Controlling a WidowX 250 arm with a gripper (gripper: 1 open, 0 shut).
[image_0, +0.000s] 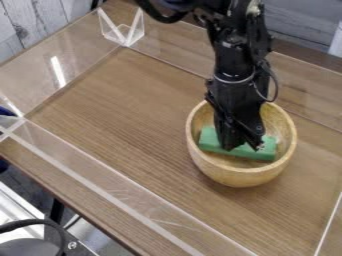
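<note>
My black gripper (238, 128) reaches straight down into a tan round bowl (243, 172) at the right of the view, its tips at a green block (262, 149) that lies inside the bowl. The dark fingers overlap the block's upper middle; whether they are closed on it I cannot tell.
The wooden table (107, 140) is mostly clear to the left of the bowl. A clear V-shaped holder sits at the top left, grey boards line the back right, and a black cable lies at the bottom left.
</note>
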